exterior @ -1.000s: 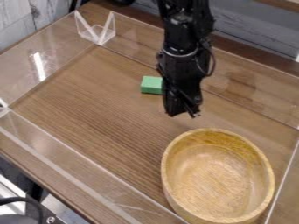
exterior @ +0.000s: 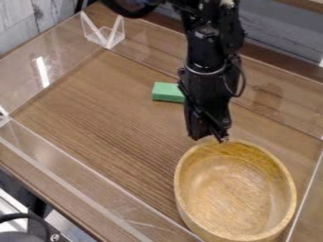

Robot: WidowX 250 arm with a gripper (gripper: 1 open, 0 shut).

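My black gripper [exterior: 206,130] hangs low over the wooden table, just above and behind the far rim of a beige oval bowl [exterior: 190,189]. It is shut, with nothing visible between its fingers. A green block [exterior: 169,92] lies on the table behind the gripper, partly hidden by the arm.
A clear plastic holder [exterior: 104,30] stands at the back left. The left and middle of the table [exterior: 89,123] are clear. Raised edges run along the back and sides, and black cables show at the lower left corner.
The gripper has moved a little to the right and toward the bowl over the last second. The bowl and green block look unmoved.
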